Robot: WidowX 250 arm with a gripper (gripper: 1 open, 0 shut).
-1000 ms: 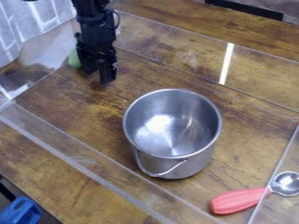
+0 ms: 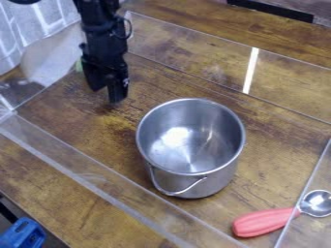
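My dark gripper [image 2: 108, 89] hangs low over the wooden table at the upper left. Behind it a green object [image 2: 79, 65] is mostly hidden, and I cannot tell what it is or whether the fingers touch it. The fingertips are dark and small, so their opening is unclear. A large steel pot [image 2: 191, 145] with a wire handle stands right of centre, apart from the gripper.
A scoop with a red handle [image 2: 265, 221] lies at the lower right, beside a clear panel. A blue object [image 2: 21, 235] sits at the lower left corner. Clear rims border the work area. The wood [image 2: 278, 111] right of the pot is bare.
The gripper has shifted slightly downward in the view. The pot and the scoop have not moved.
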